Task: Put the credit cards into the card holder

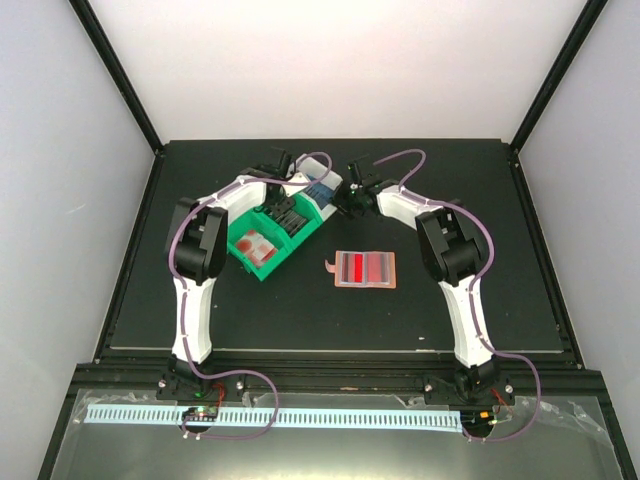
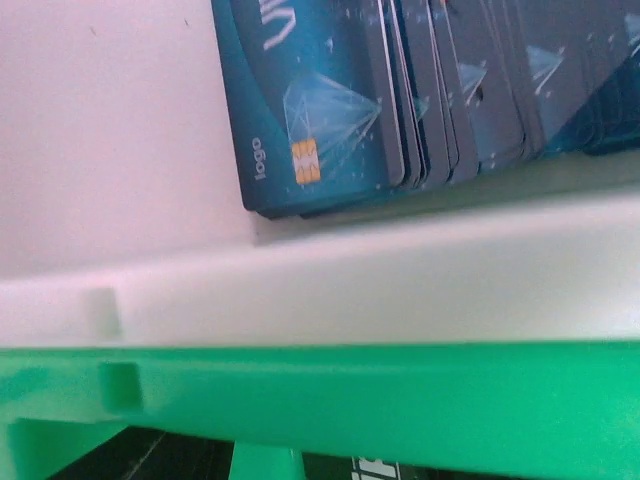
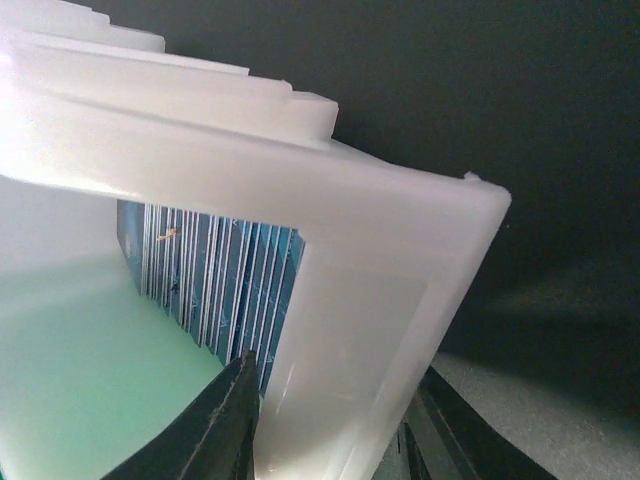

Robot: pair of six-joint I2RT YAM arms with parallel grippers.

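Observation:
Blue cards (image 2: 330,110) stand in a row in the white compartment (image 1: 312,168) at the far right end of the card box. My right gripper is shut on that compartment's white wall (image 3: 350,350), one finger on each side. Over the box is my left gripper (image 1: 290,190); its fingers do not show in its own wrist view, and from above their spacing is unclear. In front of the box, the pinkish card holder (image 1: 365,270) lies flat, with red and grey areas.
The box's green part (image 1: 268,272) slants towards the front left, with dark cards (image 1: 288,222) in the middle and red-and-white cards (image 1: 255,248) at the left end. Open black table lies in front and to the right.

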